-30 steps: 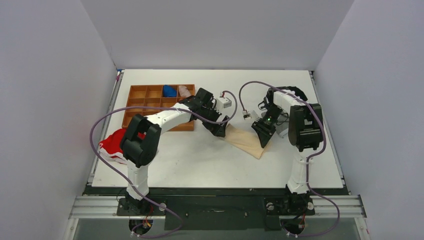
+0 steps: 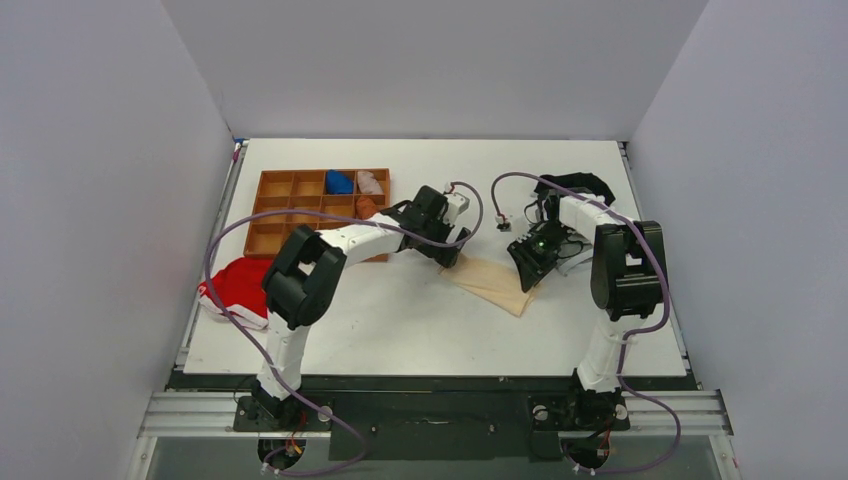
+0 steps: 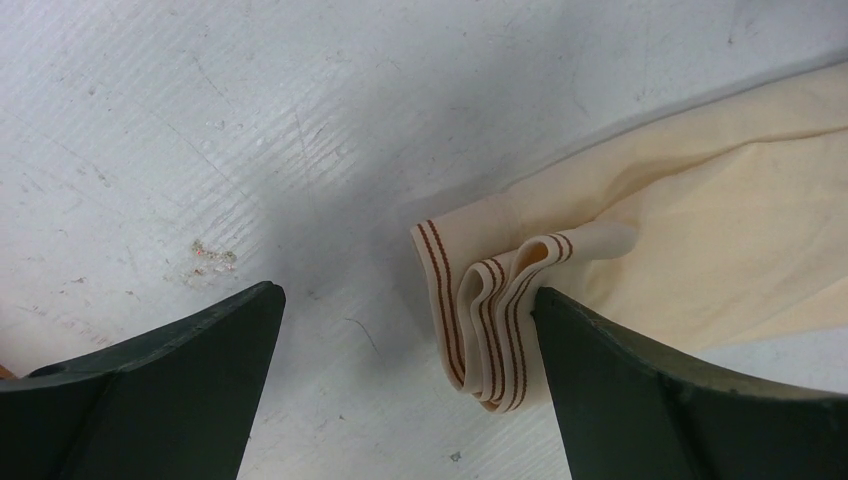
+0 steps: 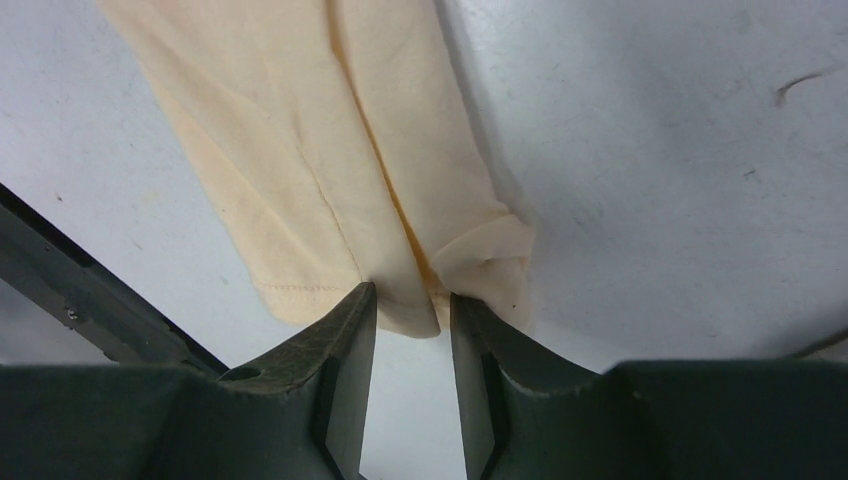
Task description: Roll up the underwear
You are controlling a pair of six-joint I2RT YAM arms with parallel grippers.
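Observation:
A long cream strip of folded underwear (image 2: 490,282) lies on the white table, slanting between my two grippers. Its near end in the left wrist view is a striped, bunched waistband (image 3: 495,320). My left gripper stands wide open there, one finger against the bunched end and bare table by the other. At the opposite end, my right gripper has a gap between its fingertips. The end of the underwear (image 4: 400,315) shows in that gap, with a raised fold beside the right-hand finger.
An orange divided box (image 2: 275,185) stands at the back left, with a blue roll (image 2: 339,183) in one compartment. Red clothing (image 2: 240,290) lies at the left edge and black cloth (image 2: 590,183) at the back right. The front middle of the table is clear.
My left gripper has shifted slightly right over the waistband end. My right arm swung right. The underwear has barely moved.

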